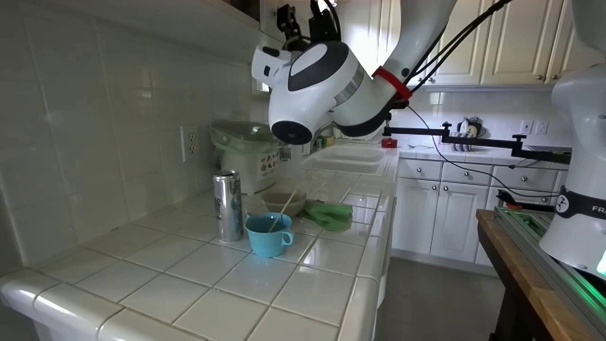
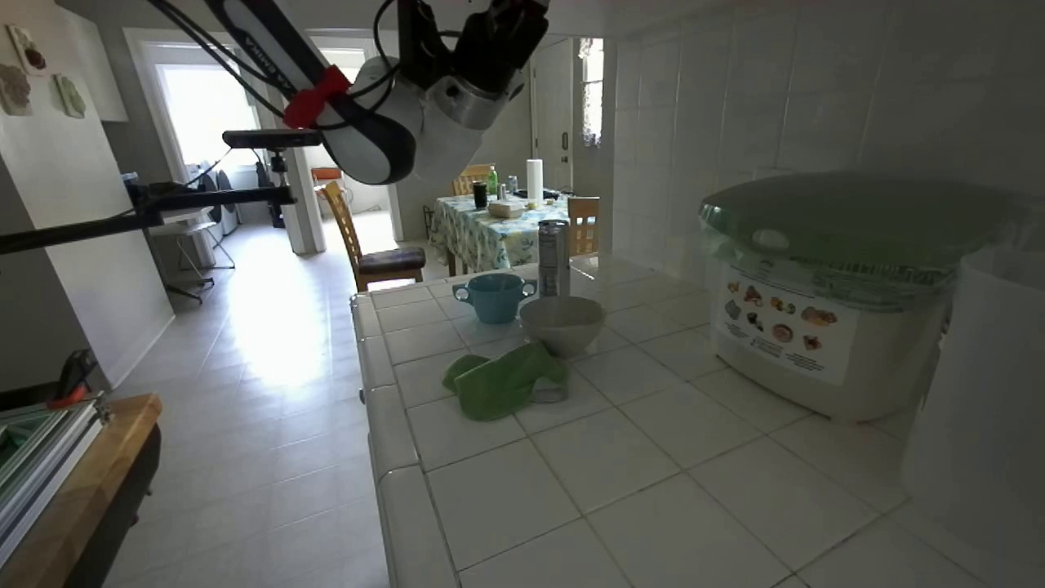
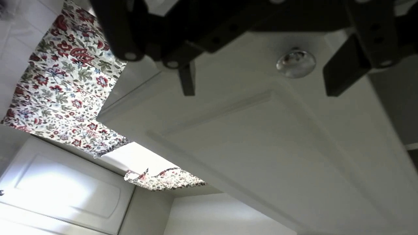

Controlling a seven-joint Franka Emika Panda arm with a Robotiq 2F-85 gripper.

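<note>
In the wrist view my gripper is open, its two dark fingers well apart. A white cabinet door fills much of that view, and its round clear knob shows between the fingers, nearer the right one. Whether anything touches the knob cannot be made out. High up in exterior view 1, the black gripper parts are in front of the upper cabinet at the left. From exterior view 2 the dark gripper is at the top edge, partly cut off.
Far below on the tiled counter stand a silver can, a blue cup with a stick in it, a bowl and a green cloth. A lidded bin is by the wall. Floral curtain hangs near the door.
</note>
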